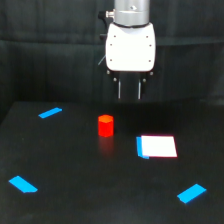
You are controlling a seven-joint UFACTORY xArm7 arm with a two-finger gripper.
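Observation:
A white gripper (pixel 129 88) hangs from the arm at the top centre, above the back of the black table, its two thin fingers pointing down with a gap and nothing seen between them. Below it to the left stands a small red block (pixel 105 126). To the right of the block lies a white square (pixel 161 145) with a red edge, beside a blue piece (pixel 142 146) that shows along its left side.
Blue strips lie at the back left (pixel 50 112), front left (pixel 23 184) and front right (pixel 189 193) of the black table. The middle foreground is clear. A dark curtain hangs behind.

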